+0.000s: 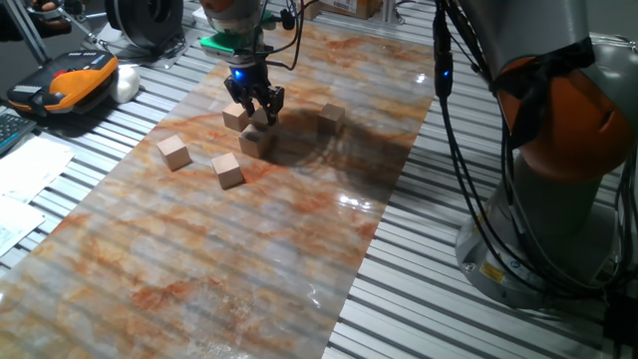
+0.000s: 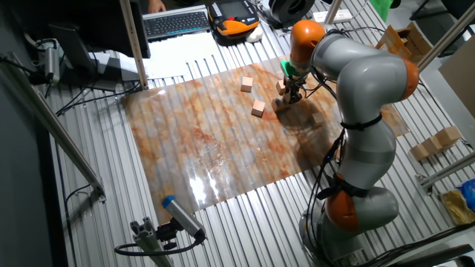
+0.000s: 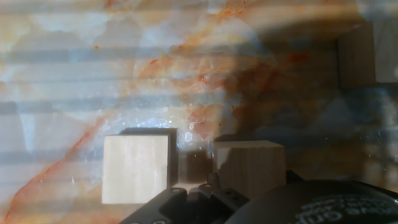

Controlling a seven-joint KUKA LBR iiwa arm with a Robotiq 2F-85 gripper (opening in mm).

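Note:
My gripper (image 1: 261, 114) points down among pale wooden cubes on the marbled sheet (image 1: 169, 269). In the wrist view its fingertips show at the lower edge, between a left cube (image 3: 135, 169) and a right cube (image 3: 252, 167). A brownish patch lies between the tips; I cannot tell whether it is wood or shadowed sheet, nor how far the fingers stand apart. One cube (image 1: 256, 141) sits just in front of the fingers and another cube (image 1: 235, 117) to their left, in exterior view 1. The arm partly hides this group in exterior view 2.
Two separate cubes lie nearer the front left, one cube (image 1: 173, 153) and another cube (image 1: 227, 171). A further cube (image 1: 330, 119) stands right of the gripper, in shadow. The sheet's front half is clear. An orange-black teach pendant (image 1: 65, 83) rests beyond the left edge.

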